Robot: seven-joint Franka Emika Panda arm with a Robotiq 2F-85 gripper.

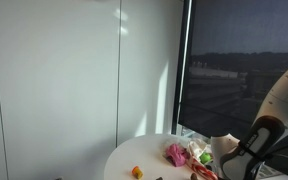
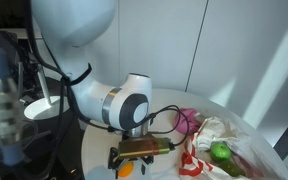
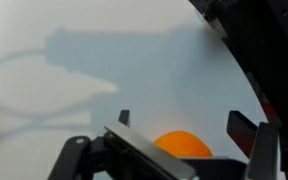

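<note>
An orange round object shows at the bottom of the wrist view, partly hidden behind my gripper. The gripper is open, and its fingertips stand apart on either side of that object in this view. From the second exterior view, the orange object lies on the white table, low in the picture below the gripper's dark body. I cannot tell how high the fingers are above it. The first exterior view has the arm at the lower right, its fingers not clear.
A white and red bag with a green item lies right of the arm, near a pink object. A small orange-yellow object sits near the table's front. Bare table extends left of the pink object.
</note>
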